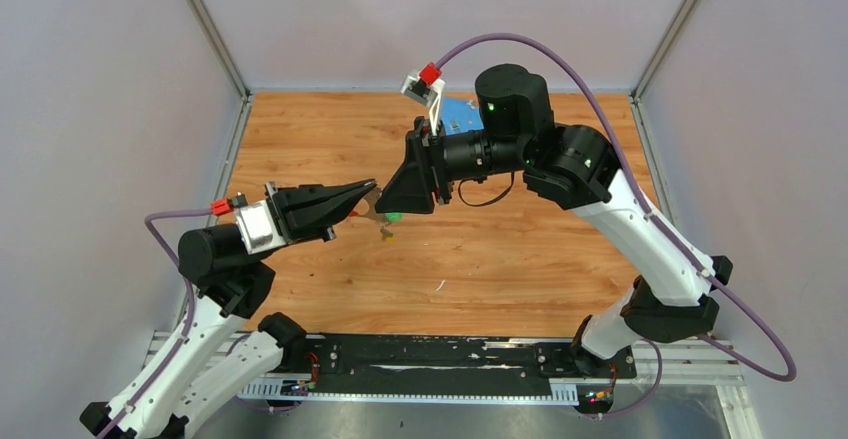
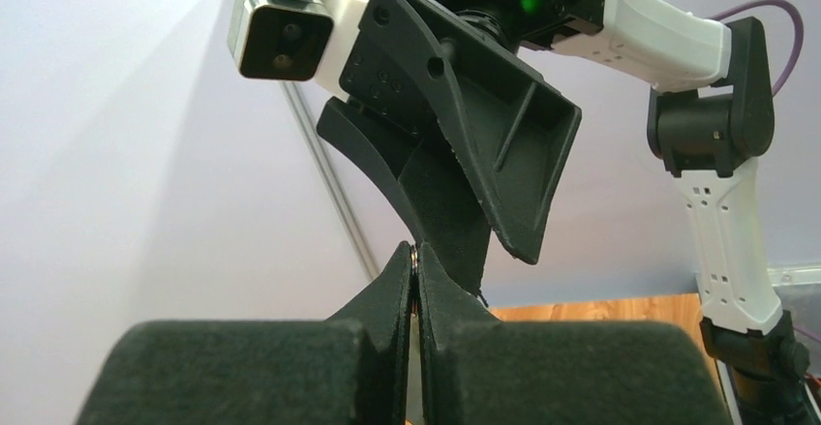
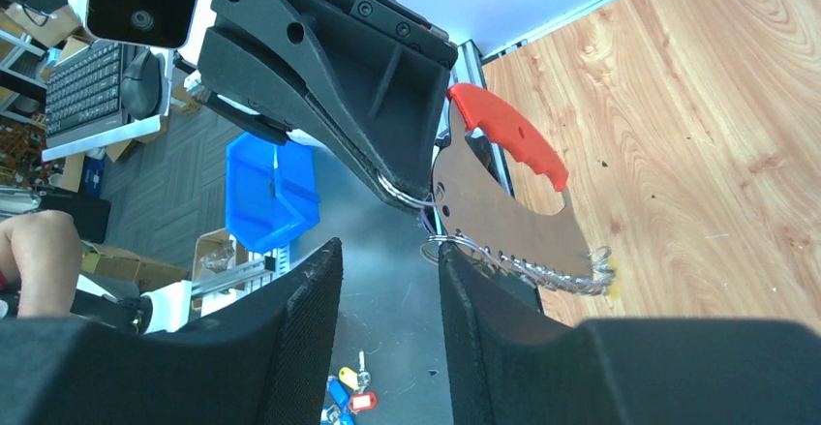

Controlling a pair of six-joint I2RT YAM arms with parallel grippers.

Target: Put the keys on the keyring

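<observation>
My left gripper (image 1: 373,186) is shut, and in the right wrist view a thin wire keyring (image 3: 397,193) is pinched at its fingertips. From the ring hangs a flat metal piece (image 3: 503,207) with a red curved edge and a blurred coil of small links along its lower side. My right gripper stands part open just below the ring, nothing clearly between its fingers. In the left wrist view the right gripper looms close behind the left fingertips. Several small keys with coloured tags (image 3: 350,388) lie far below on a grey surface.
A blue object (image 1: 460,114) lies at the back of the wooden table (image 1: 480,279), partly behind the right arm. The front half of the table is clear apart from a small white scrap (image 1: 440,285). Walls stand on both sides.
</observation>
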